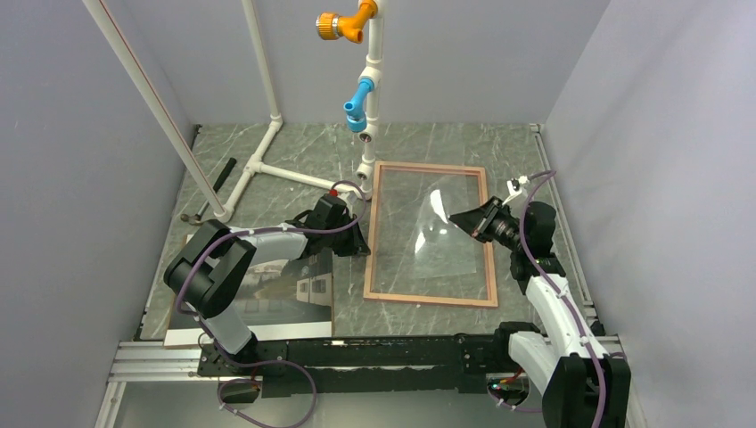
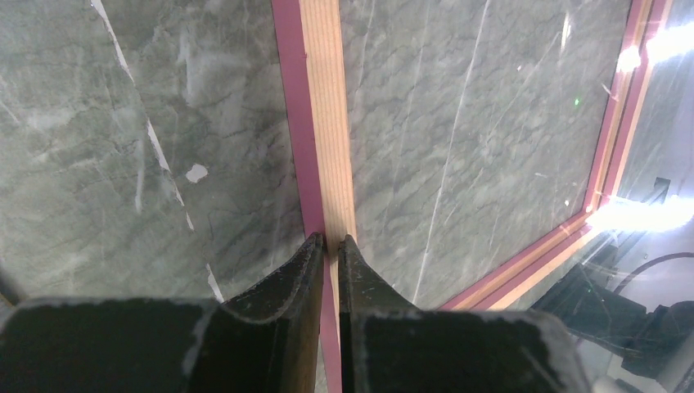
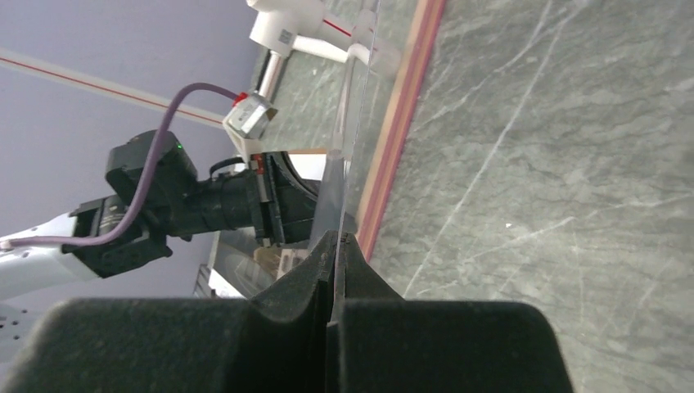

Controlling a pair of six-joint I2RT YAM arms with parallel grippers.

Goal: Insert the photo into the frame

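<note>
The wooden frame (image 1: pixel 489 267) lies empty-backed on the grey table, its marble pattern showing through. My left gripper (image 1: pixel 368 252) is shut on the frame's left bar (image 2: pixel 329 139), as the left wrist view shows. Above the frame, a clear sheet (image 3: pixel 348 164) is seen edge-on in the right wrist view, running into the tips of my right gripper, which is shut on it. From above, that sheet shows mostly as bright glare, so its outline is hard to follow. A printed photo (image 1: pixel 308 294) with a white border lies at the front left, partly beneath the left arm.
White pipes (image 1: pixel 299 177) stand behind and left of the frame, with an upright close to its back-left corner. A hammer (image 1: pixel 225 174) lies at the far left. Bare table shows behind the frame.
</note>
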